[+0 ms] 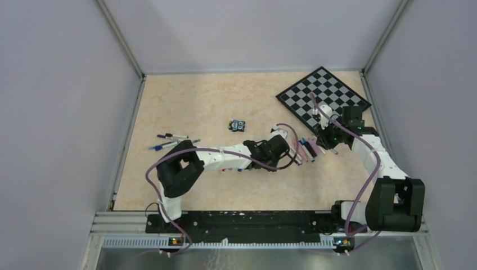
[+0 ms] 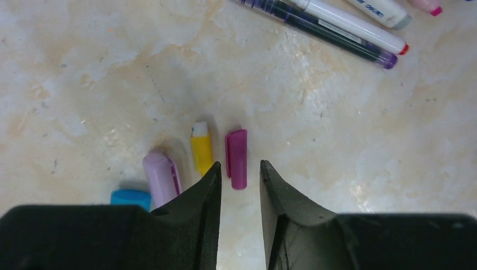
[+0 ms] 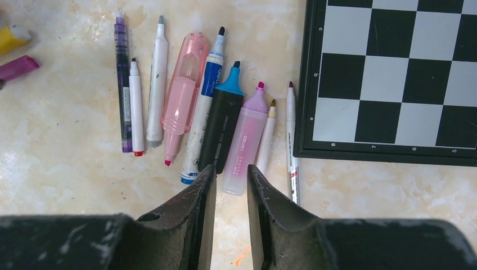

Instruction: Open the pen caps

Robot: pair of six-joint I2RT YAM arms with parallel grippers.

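Note:
A magenta cap (image 2: 237, 160) lies on the table, ahead of and between the parted fingertips of my left gripper, which is open. Beside it rest a yellow cap (image 2: 201, 149), a lilac cap (image 2: 160, 177) and a blue cap (image 2: 130, 197). In the right wrist view, uncapped pens lie in a row: a purple-ended pen (image 3: 123, 90), a pink highlighter (image 3: 181, 98), a black-and-blue highlighter (image 3: 224, 121) and a lilac highlighter (image 3: 247, 138) among them. My right gripper is open above the row's near end, holding nothing.
Beyond the row's right end lies a checkered board (image 1: 323, 95). Several more pens (image 1: 169, 144) are piled at the table's left side, and a small blue-and-black item (image 1: 237, 125) sits mid-table. My left arm partly covers the caps in the top view. Front table is clear.

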